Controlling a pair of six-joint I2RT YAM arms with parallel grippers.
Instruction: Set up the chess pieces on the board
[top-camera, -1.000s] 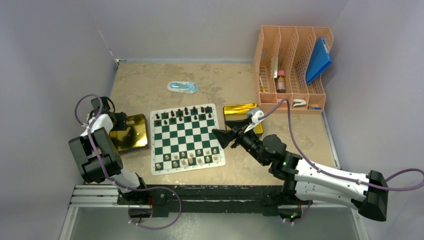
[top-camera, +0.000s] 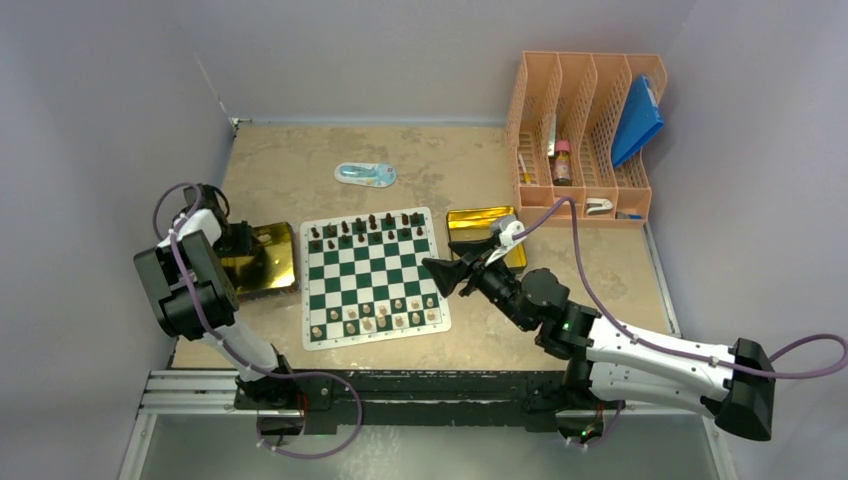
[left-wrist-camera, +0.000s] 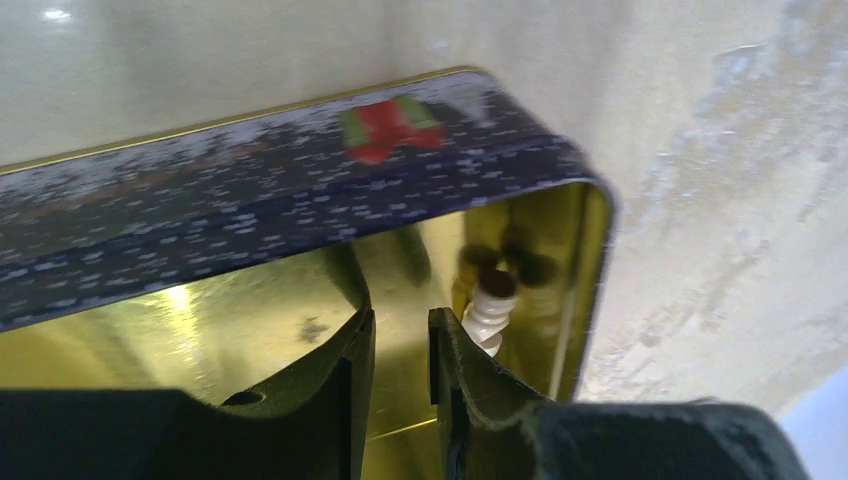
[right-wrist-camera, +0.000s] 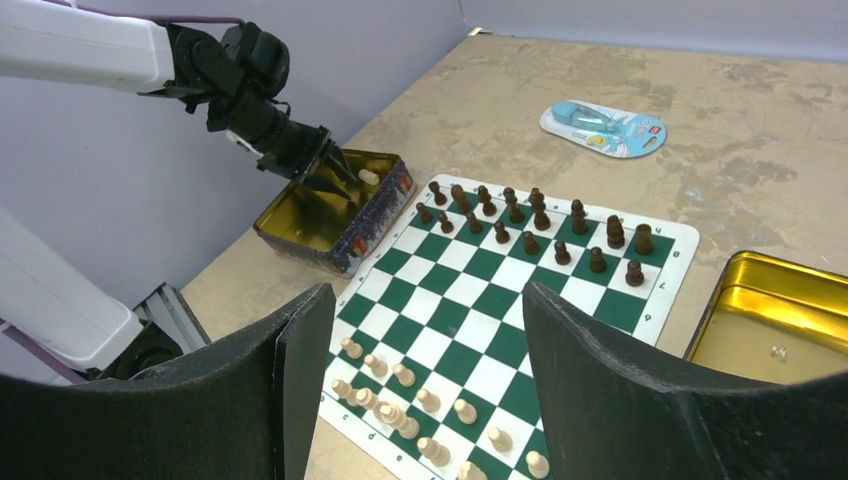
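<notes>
In the left tray (top-camera: 272, 275) a light chess piece (left-wrist-camera: 488, 315) lies in the corner, just beyond my left gripper, which is part open with a narrow gap between its fingers and hangs low inside the tray. The chessboard (top-camera: 370, 270) carries dark pieces (right-wrist-camera: 644, 240) along its far side and light pieces (right-wrist-camera: 433, 450) along the near side. My right gripper hangs over the board's right edge, open and empty.
A gold tray (top-camera: 480, 218) stands right of the board, partly under my right arm. A blister pack (top-camera: 366, 174) lies behind the board. A pink organiser (top-camera: 540, 90) stands at the back right. The back middle of the table is mostly clear.
My left arm and gripper have shifted slightly at the left tray, the wrist moving a little toward the back. My right arm has shifted very slightly; the board looks the same.
</notes>
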